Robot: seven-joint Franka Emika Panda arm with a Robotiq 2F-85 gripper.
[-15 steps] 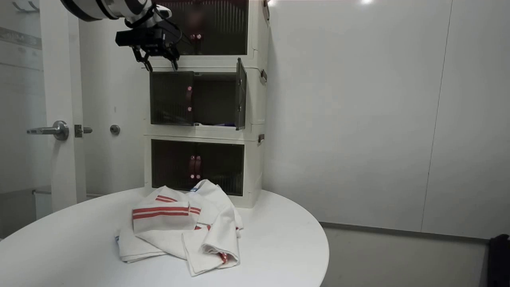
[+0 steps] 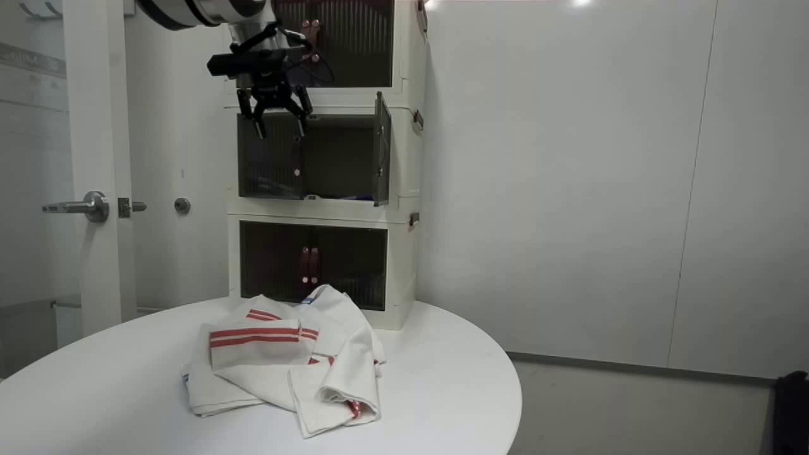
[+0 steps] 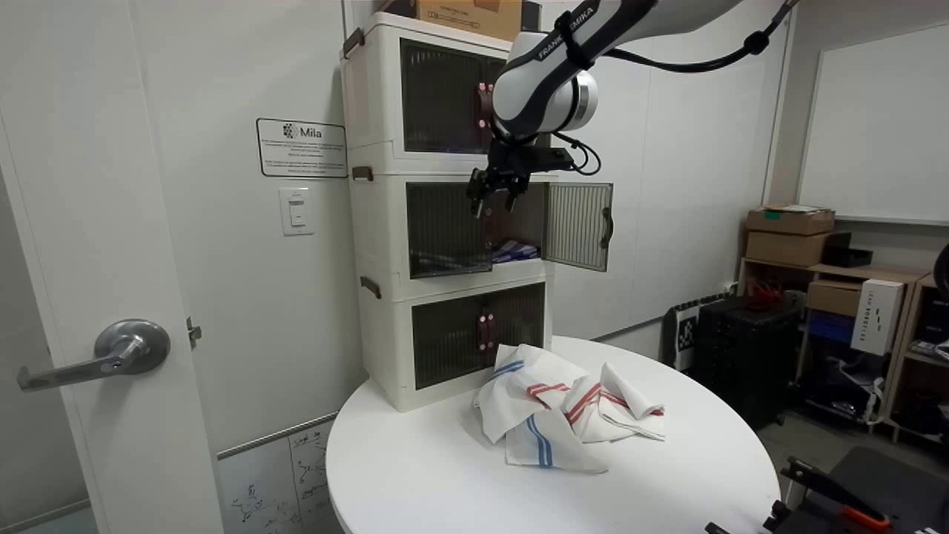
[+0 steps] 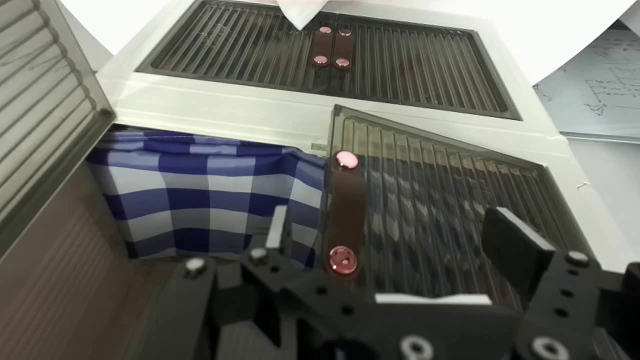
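My gripper stands open in front of the middle cabinet, high above the table, with nothing held between its fingers. In the wrist view its two fingertips are well apart, and the brown handle of the left-hand middle door shows in the gap behind them; whether they touch it cannot be told. That door is slightly ajar, while its partner door is swung wide. Inside the compartment lies a blue-and-white checked cloth. White towels with red and blue stripes lie crumpled on the round table below.
The lower cabinet doors and the upper ones are shut. The round white table is bare to the right of the towels. A room door with a metal handle stands at the left.
My gripper has moved right and down in exterior view 1, from the top left corner of the middle cabinet to before its left door. The towels have not moved.
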